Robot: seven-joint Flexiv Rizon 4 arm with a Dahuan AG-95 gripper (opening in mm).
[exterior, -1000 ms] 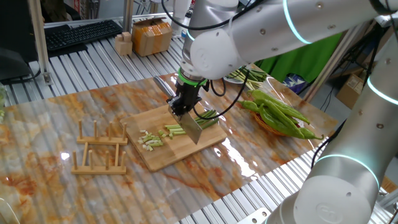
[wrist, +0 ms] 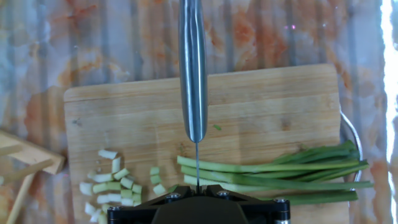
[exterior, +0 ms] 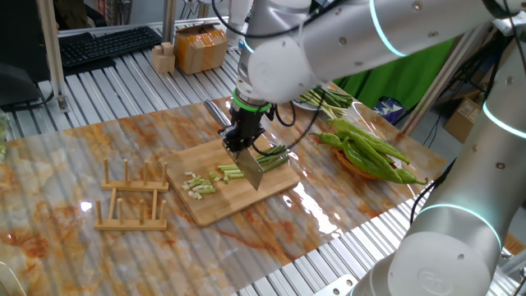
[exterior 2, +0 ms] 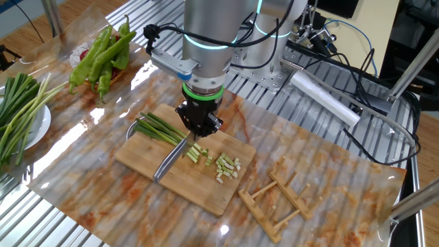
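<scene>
My gripper (exterior: 240,141) is shut on a kitchen knife, whose broad blade (exterior: 249,170) points down toward the wooden cutting board (exterior: 212,211). In the wrist view the metal knife handle (wrist: 194,74) extends away from the fingers over the board. Green onion stalks (wrist: 292,173) lie to the right of the blade, their pale ends close to it. Left of it are a few short slices and a scattered group of cut pieces (wrist: 109,186). Whether the blade's edge touches the board or the stalks cannot be told, as the gripper body covers that spot.
Beside the board stands a wooden peg rack (exterior: 131,224). Green peppers (exterior: 366,152) fill a basket on the other side, and a plate of more green onions (exterior 2: 34,127) sits beyond. The marble-patterned tabletop (exterior 2: 89,206) is clear in front of the board.
The gripper and knife have shifted very slightly left in exterior view 1, away from the stalks' leafy ends. The board, stalks and cut pieces look unmoved.
</scene>
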